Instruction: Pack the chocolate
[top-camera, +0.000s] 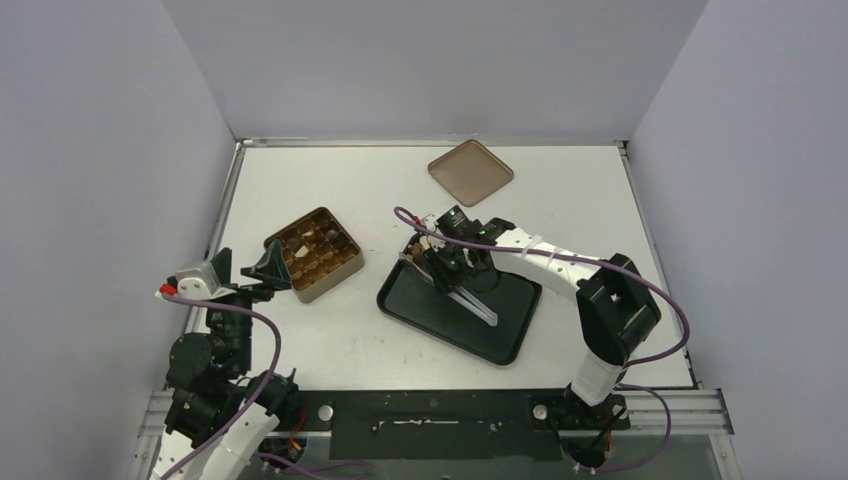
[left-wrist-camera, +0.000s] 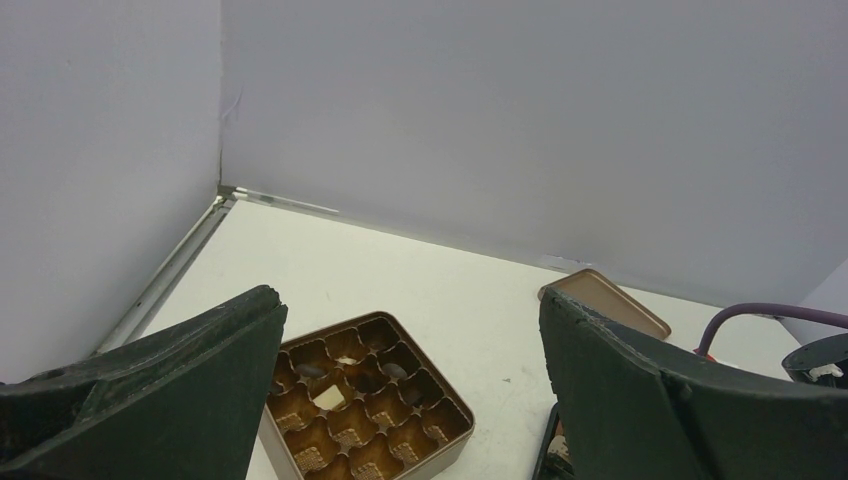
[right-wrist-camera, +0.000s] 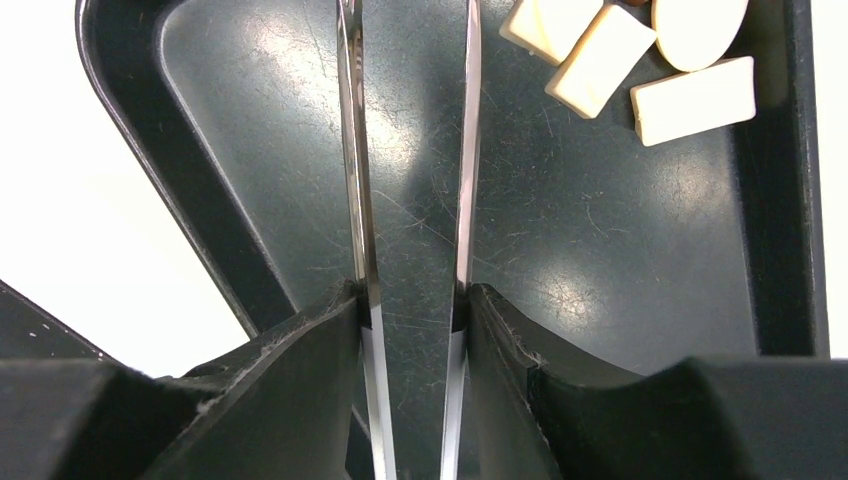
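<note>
The dark tray (top-camera: 440, 320) lies in the middle with white chocolates (right-wrist-camera: 693, 100) clustered at one end, including bars and a round piece. My right gripper is over the tray, long tongs part open, nothing visible between them beside the chocolates; their tips run out of the right wrist view. The brown compartment box (top-camera: 318, 275) at the left holds a few pieces, one white (left-wrist-camera: 329, 398), among empty compartments. My left gripper stands open at the lower left, short of the box.
A tan empty tray (top-camera: 470, 172) lies at the back. White table is clear between box and back edge and in front of the box. Grey walls bound the sides and back.
</note>
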